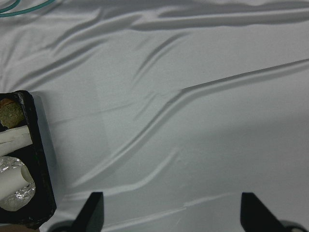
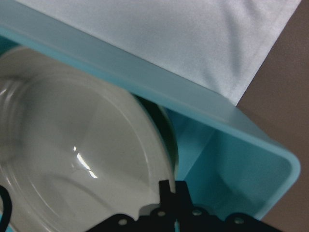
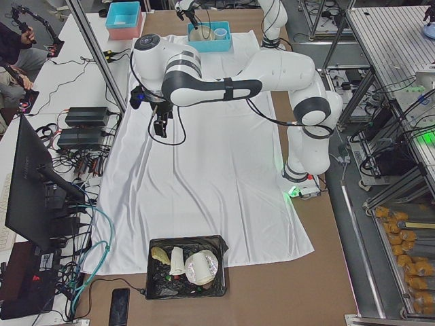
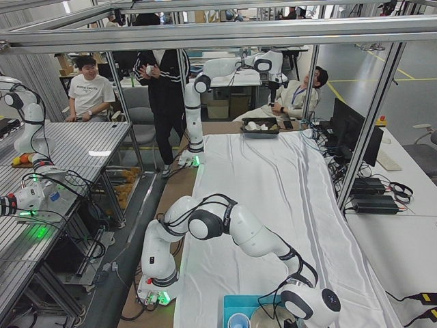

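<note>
A light blue bin [image 3: 224, 44] stands at the far end of the white cloth. In the right wrist view my right gripper is shut on the rim of a white plate inside the bin [image 2: 241, 179]. My left gripper hangs over the cloth [image 1: 193, 130], fingers wide apart and empty. A black tray [image 3: 156, 285] at the near end holds a yellowish item, white rolled items and a foil-covered round thing.
A monitor [image 3: 27, 190], cables and black boxes line the left side. A phone [image 3: 119, 305] lies beside the tray. The middle of the cloth is clear; metal frame posts border it.
</note>
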